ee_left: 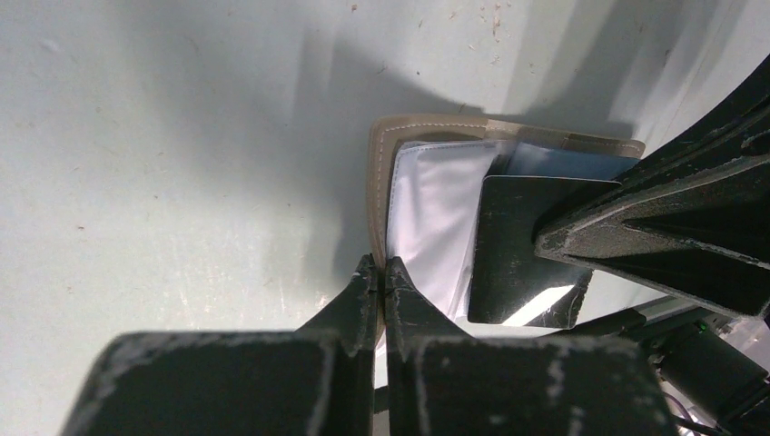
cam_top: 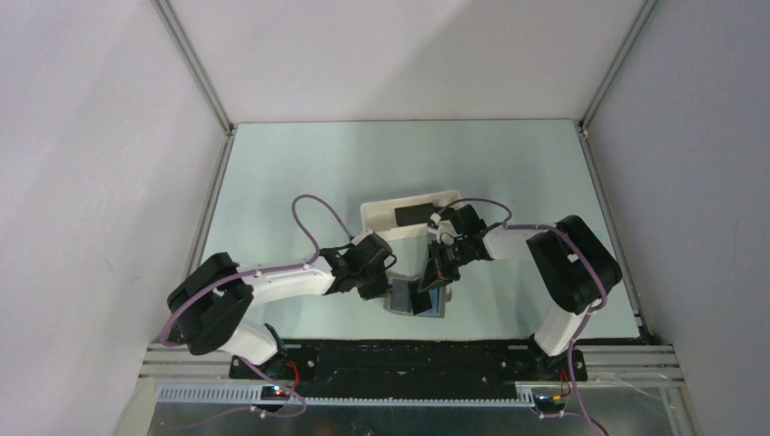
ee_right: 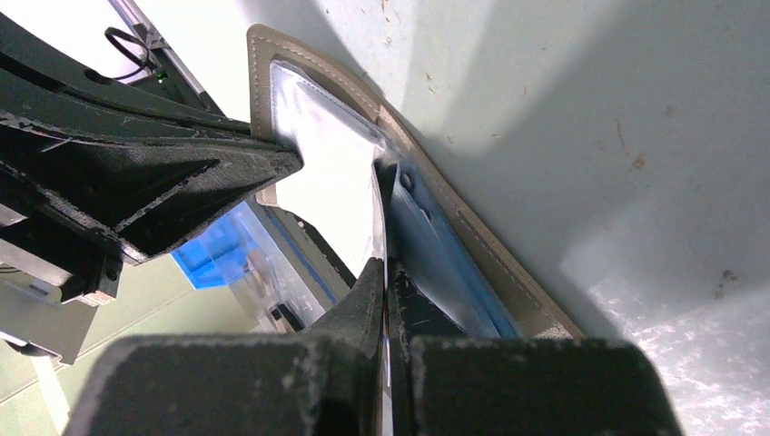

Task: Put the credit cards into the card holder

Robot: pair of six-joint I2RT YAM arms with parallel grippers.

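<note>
The open card holder [cam_top: 439,302], grey-brown with clear pockets, lies near the table's front edge. My left gripper is shut on its stitched border [ee_left: 376,163], on the left side. Above the holder's inside is a black card [ee_left: 531,250], tilted, with my right gripper [cam_top: 427,280] shut on it. From the right wrist view the card [ee_right: 383,213] appears almost edge-on, running down between the fingertips, with blue pocket layers [ee_right: 454,263] close beside it. Whether the card's edge is inside a pocket I cannot tell.
Behind the arms, a white tray [cam_top: 381,216] contains a black card [cam_top: 415,214] and something dark partly covered by the right arm. Both grippers are close together over the holder. Table at the far left and right is clear.
</note>
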